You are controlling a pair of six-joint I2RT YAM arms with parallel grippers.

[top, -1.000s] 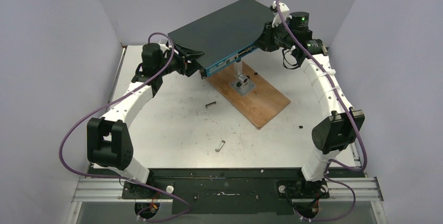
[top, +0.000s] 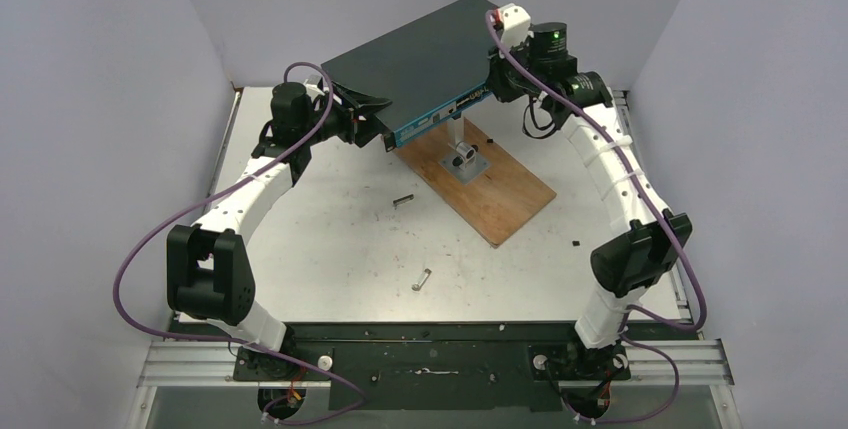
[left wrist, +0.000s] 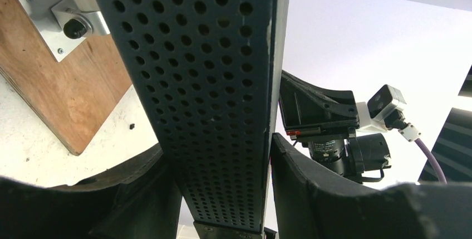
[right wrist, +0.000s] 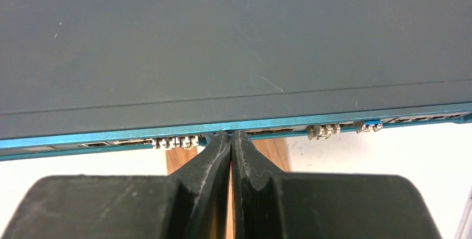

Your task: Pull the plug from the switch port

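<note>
The dark switch is held tilted above a wooden board, its blue port face toward the front right. My left gripper is shut on its perforated side edge at the left end. My right gripper is at the port row, fingertips together over a port; what lies between them is hidden. Metal connectors and a blue-tabbed one sit in ports to the right, more to the left.
The wooden board carries the metal stand. Two small metal pieces lie loose on the white table, whose front area is otherwise clear.
In the top view my right arm and gripper have moved leftward and tilted, the fingertips staying almost in place. The switch and my left arm look unchanged.
</note>
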